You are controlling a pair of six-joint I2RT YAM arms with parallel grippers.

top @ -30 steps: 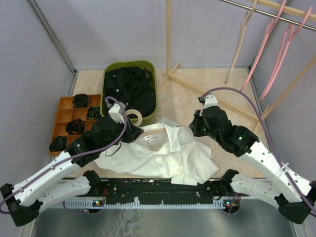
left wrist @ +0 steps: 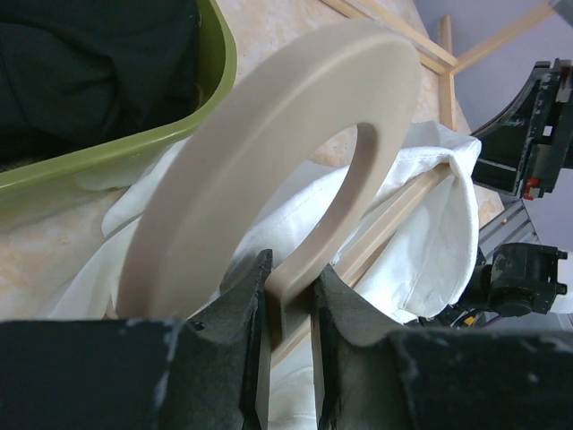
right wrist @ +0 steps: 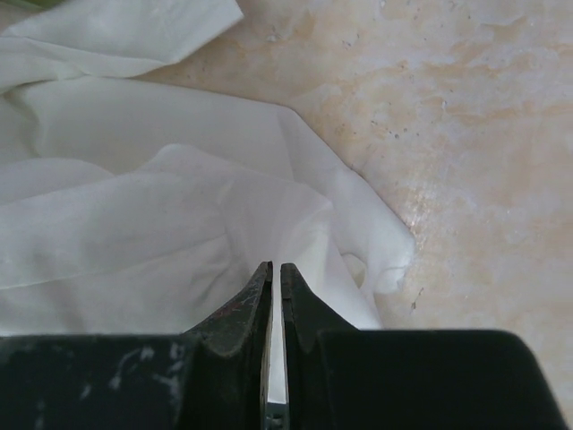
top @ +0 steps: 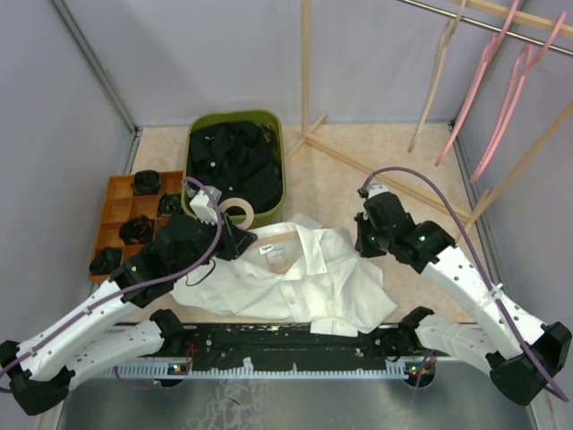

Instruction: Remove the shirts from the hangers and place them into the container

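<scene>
The white shirt (top: 345, 282) lies crumpled on the table's front part, with the beige hanger (left wrist: 380, 63) partly inside its collar. In the left wrist view, the hanger's rounded hook end fills the middle, and my left gripper has its fingers against both sides of the neck below that loop. From there a bar runs into the shirt's opening, where cloth hides its far end. At the shirt's right edge, my right gripper is shut just over the white fabric, with nothing visible between its fingertips.
A green bin (top: 235, 116) holding dark cloth stands behind my left gripper. Left of it sits an orange divided tray (top: 111, 208) with dark rolled items. Several hangers (top: 512, 98) dangle from a rail at the upper right. Bare table shows between bin and rack legs.
My right gripper has shifted slightly right and toward the front, along the shirt's edge. The left gripper and the hanger's loop have moved a little to the left. The shirt looks nearly unchanged.
</scene>
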